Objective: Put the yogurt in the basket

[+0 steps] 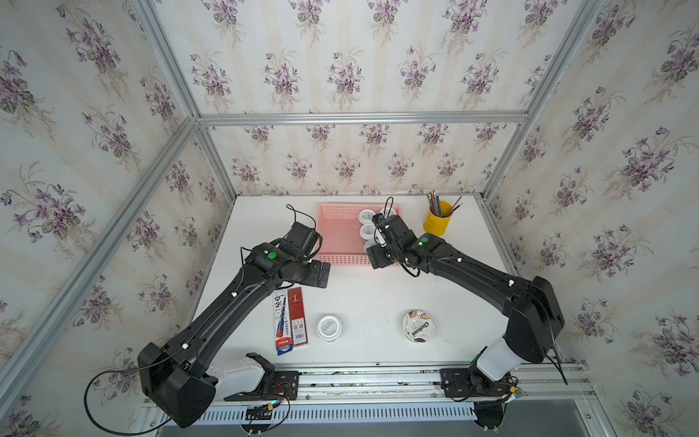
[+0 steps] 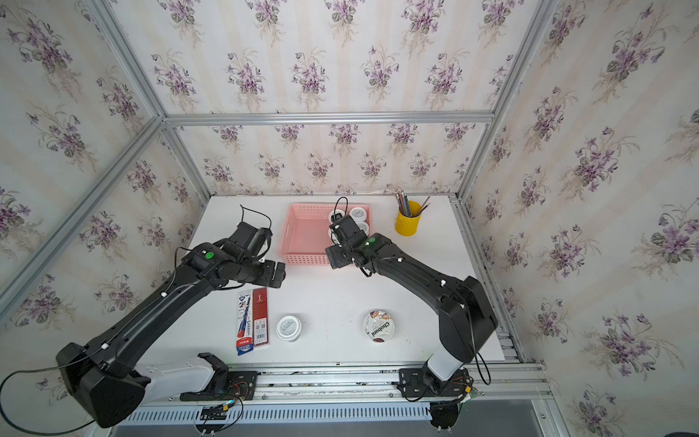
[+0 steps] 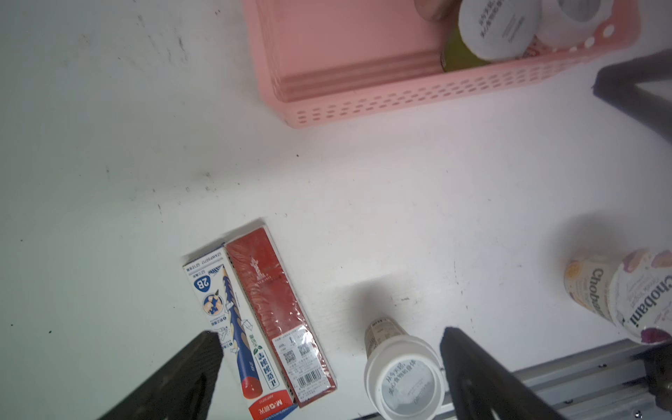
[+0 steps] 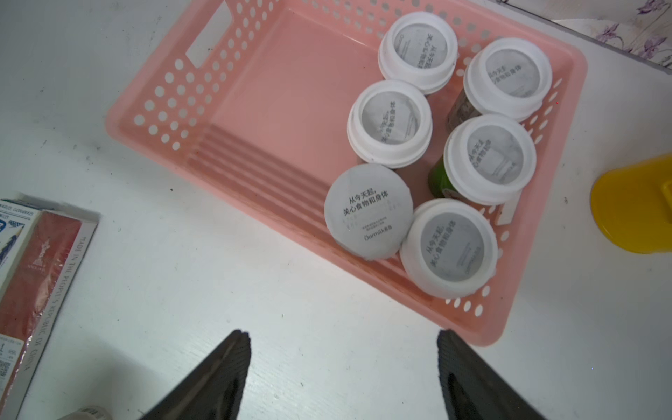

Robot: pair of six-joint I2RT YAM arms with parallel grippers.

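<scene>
A pink basket (image 1: 336, 225) at the back holds several yogurt cups (image 4: 368, 210) along its right part. On the front table stand a white-lidded cup (image 1: 329, 326) and a Chobani yogurt (image 1: 418, 326); both also show in the left wrist view, the white one (image 3: 404, 381) low centre, the Chobani (image 3: 640, 294) at right. My left gripper (image 1: 317, 274) hangs open over the table, front-left of the basket, nothing between its fingers. My right gripper (image 1: 378, 255) is open and empty above the basket's front right.
Two pencil boxes (image 1: 289, 319) lie at the front left. A yellow pen cup (image 1: 437, 222) stands right of the basket. The middle of the table is clear. Walls and aluminium rails surround the table.
</scene>
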